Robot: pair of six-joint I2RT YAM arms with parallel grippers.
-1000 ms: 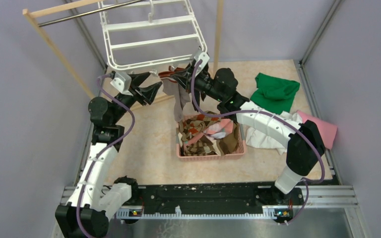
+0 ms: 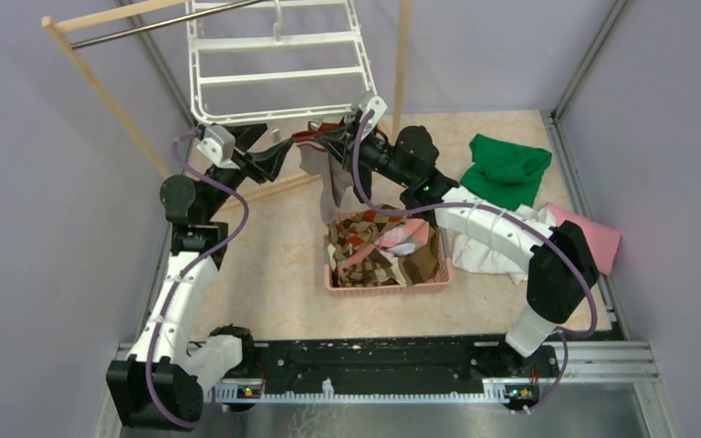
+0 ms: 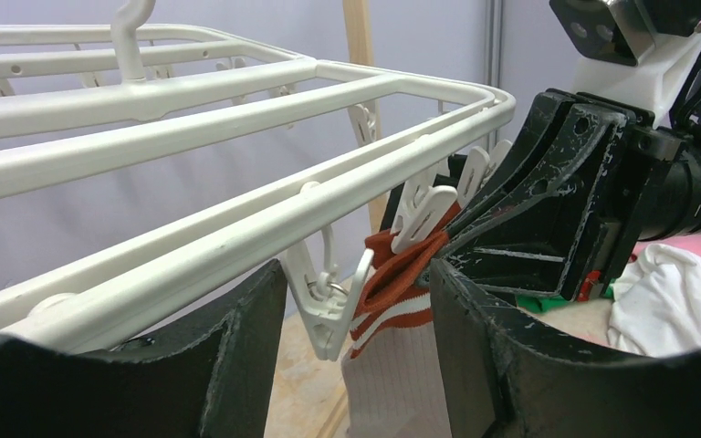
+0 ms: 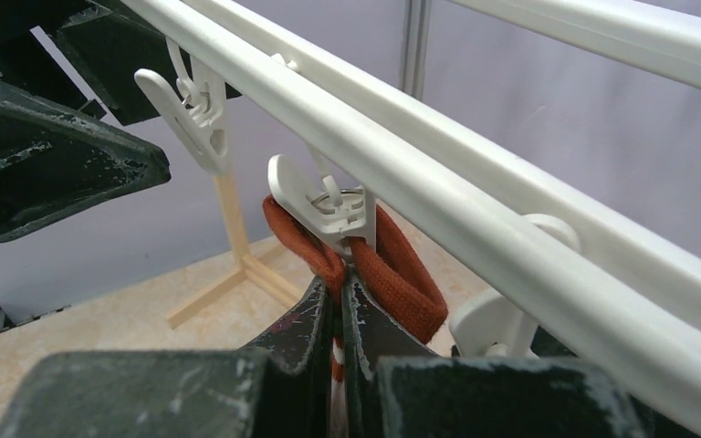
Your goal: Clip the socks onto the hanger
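Observation:
A grey sock (image 2: 329, 178) with a rust-red cuff (image 4: 400, 278) hangs below the front bar of the white hanger (image 2: 274, 78). My right gripper is shut on that cuff, just under a white clip (image 4: 329, 205); the red cloth loops out on both sides and one fold seems to sit in the clip's mouth. My left gripper stands open at the front bar, with another white clip (image 3: 329, 306) between its fingers. The cuff's edge lies right beside this clip, and whether they touch cannot be told. The left gripper's dark finger (image 4: 64, 160) shows beyond the bar.
A pink basket (image 2: 388, 289) of patterned cloths stands below the hanger. Green cloth (image 2: 507, 171), white cloth (image 2: 488, 251) and a pink piece (image 2: 593, 239) lie at the right. Wooden stand posts (image 2: 402, 55) flank the hanger. The table's left side is clear.
My left gripper has shifted slightly up and left in the top view, and the hanger's front bar has moved a little the same way. The right arm looks still.

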